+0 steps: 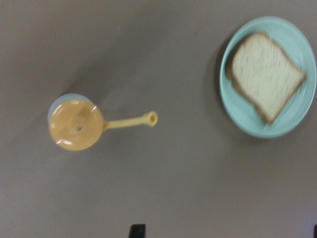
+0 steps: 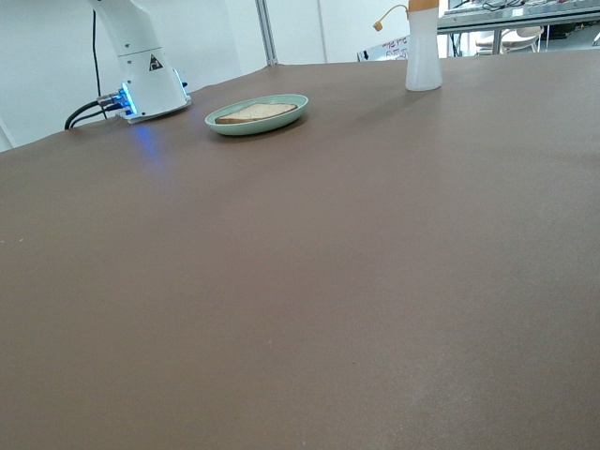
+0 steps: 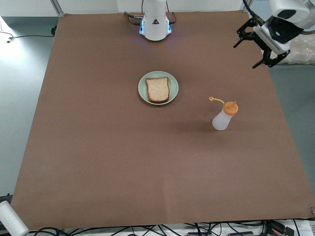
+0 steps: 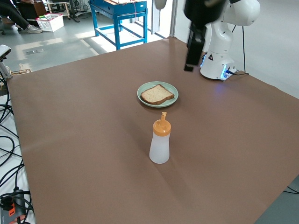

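Observation:
A slice of bread (image 3: pixel 157 89) lies on a pale green plate (image 3: pixel 144 98) near the middle of the brown table (image 3: pixel 98 147). Right of it stands a squeeze bottle (image 3: pixel 221 119) with an orange lid and a tethered cap, upright and apart from the plate. My black gripper (image 3: pixel 244 54) is raised at the table's far right in the left camera view, with its fingers spread open. In the wrist view it looks down on the bottle (image 1: pixel 76 124) and plate (image 1: pixel 233 101), its fingertips at the bottom edge.
A white robot base (image 3: pixel 155 29) with cables stands at the back edge. Cable bundles (image 4: pixel 14 200) lie beyond another table edge. The rest of the tabletop is clear.

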